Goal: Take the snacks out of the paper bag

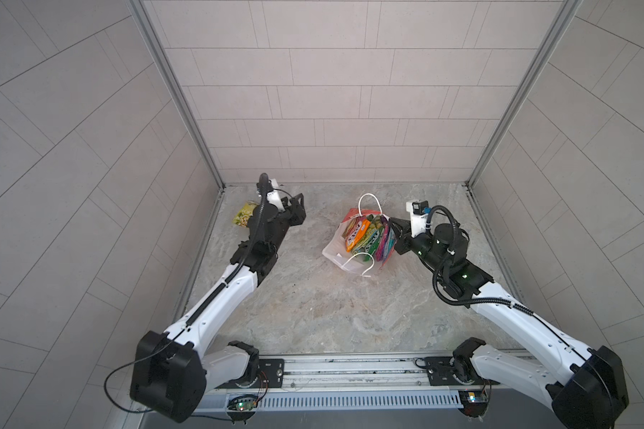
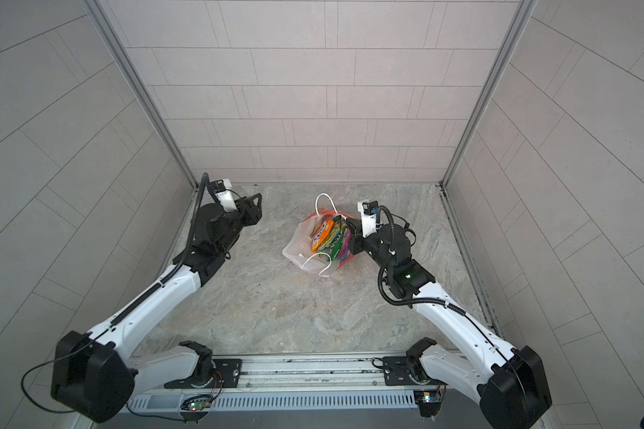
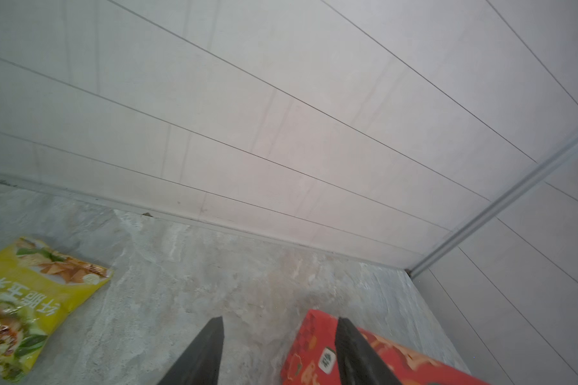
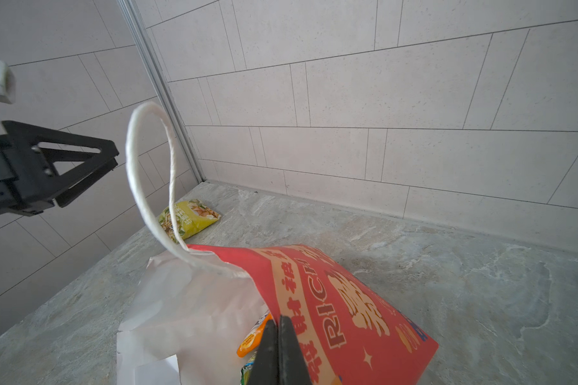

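The paper bag [image 2: 297,251], white and red with rope handles, lies centre-right, holding several colourful snack packets [image 1: 361,232]. A yellow snack bag [image 3: 32,295] lies at the back left, outside the paper bag. My left gripper is raised left of the paper bag, open and empty, with red paper visible beyond its fingers in the left wrist view. My right gripper is shut at the bag's right side; the bag's red rim is pinched between its fingers, with red bag paper around and behind them.
Tiled walls [image 1: 343,136] enclose the grey table [image 1: 315,314] at the back and sides. The front middle of the table is clear, and there is space between the yellow packet and the paper bag.
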